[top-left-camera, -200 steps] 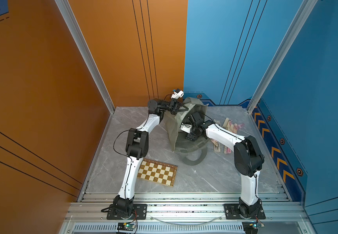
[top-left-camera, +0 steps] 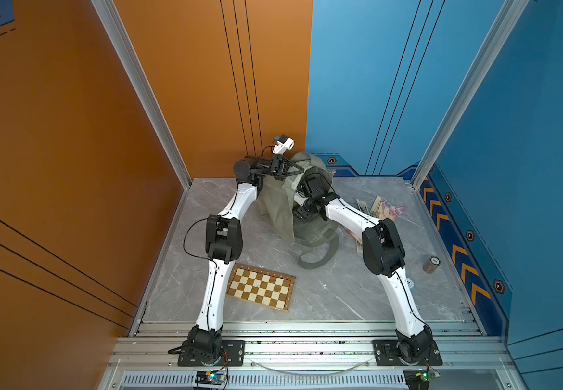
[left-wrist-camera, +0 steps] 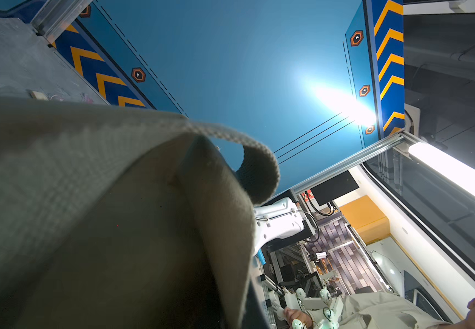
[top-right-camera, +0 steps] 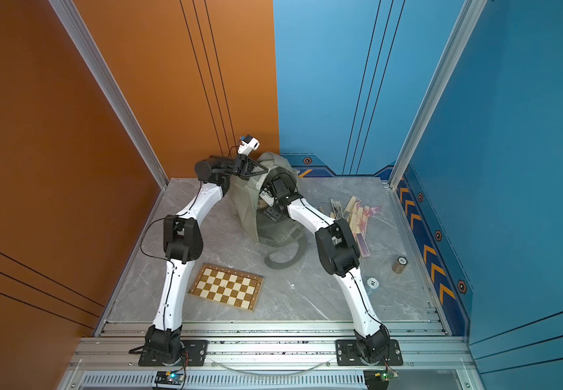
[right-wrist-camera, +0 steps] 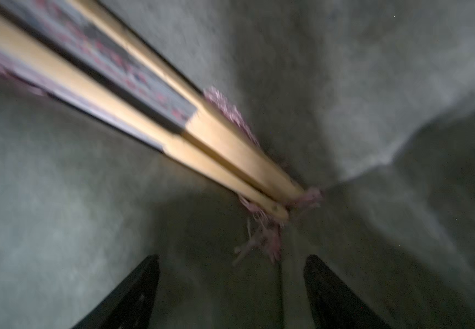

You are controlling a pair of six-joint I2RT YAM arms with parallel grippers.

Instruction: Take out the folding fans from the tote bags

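Note:
The olive tote bag [top-left-camera: 281, 208] stands raised at the back centre. My left gripper [top-left-camera: 294, 169] is shut on its upper edge; in the left wrist view the bag's fabric [left-wrist-camera: 84, 181] fills the lower left. My right gripper is inside the bag, fingers apart and empty. Ahead of its fingertips lie wooden folding fans [right-wrist-camera: 237, 148] with pink tassels [right-wrist-camera: 270, 244], against the bag's lining; the picture is somewhat blurred. Outside, more folding fans [top-right-camera: 359, 224] lie to the right of the bag.
A checkerboard [top-left-camera: 260, 286] lies at the front left. A brown can [top-right-camera: 399, 265] and a small pale round item [top-right-camera: 372, 284] sit at the front right. Bare tabletop surrounds them.
My left gripper has risen and moved leftward along with the bag's top. My right arm has moved leftward and up, deeper toward the back of the bag.

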